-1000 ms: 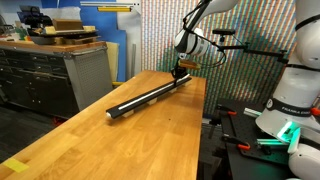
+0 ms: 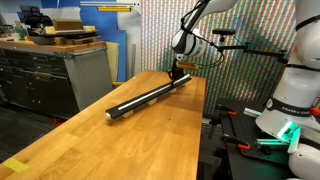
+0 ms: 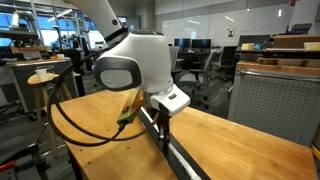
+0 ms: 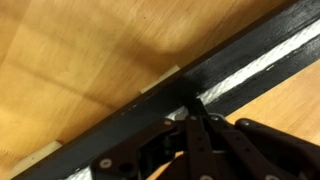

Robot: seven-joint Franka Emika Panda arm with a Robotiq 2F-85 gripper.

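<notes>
A long black bar (image 2: 143,99) with a pale stripe along it lies on the wooden table, running from the middle toward the far end. My gripper (image 2: 174,76) is at the bar's far part, pointing down. In the wrist view the bar (image 4: 140,113) crosses diagonally, and my dark gripper comes up from below with its tips together over the pale stripe (image 4: 262,64). It is shut, and nothing shows between its fingers. Whether the tips touch the bar is hard to tell. The white hand hides part of the bar (image 3: 181,157) in the second exterior view.
Small light-wood pieces (image 4: 38,157) stick out from beside the bar. The wooden table (image 2: 85,140) is bare on the near side. A loose black cable (image 3: 62,112) loops around the hand. Dark cabinets (image 2: 40,78) stand behind the table.
The hand has shifted very slightly in the first exterior view, a little toward the near side. The bar looks unmoved.
</notes>
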